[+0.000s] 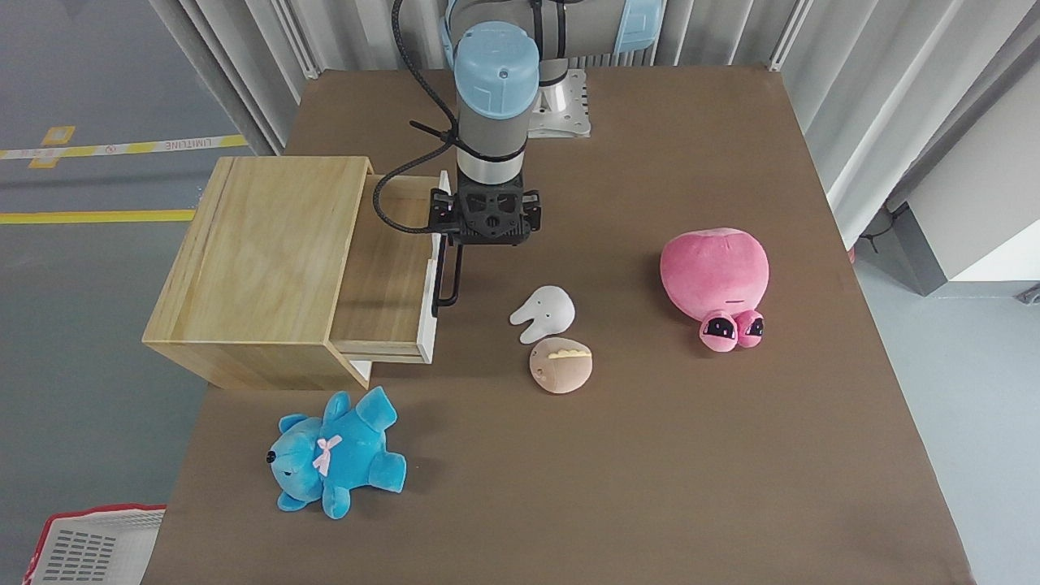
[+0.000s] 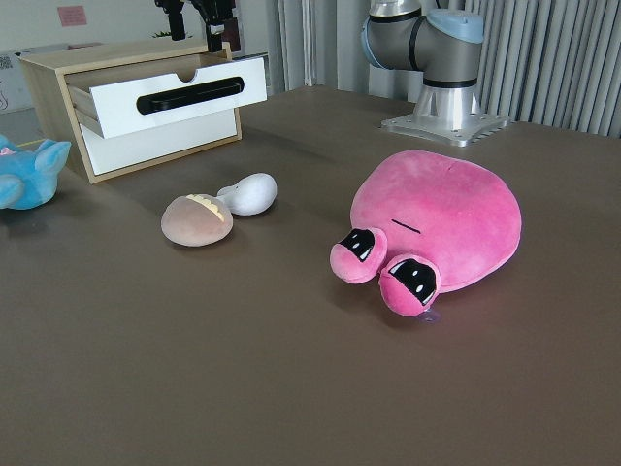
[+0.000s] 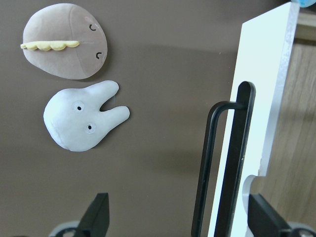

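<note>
A wooden cabinet has its white-fronted drawer pulled out, with a black handle. My gripper hangs over the drawer front at the handle's back end, open, its two fingers apart on either side of the handle in the wrist view. A white rabbit-like plush and a beige plush lie on the table right of the drawer.
A pink plush lies at the right, a blue bear at the front left. The brown table is clear at front right. A basket stands on the floor.
</note>
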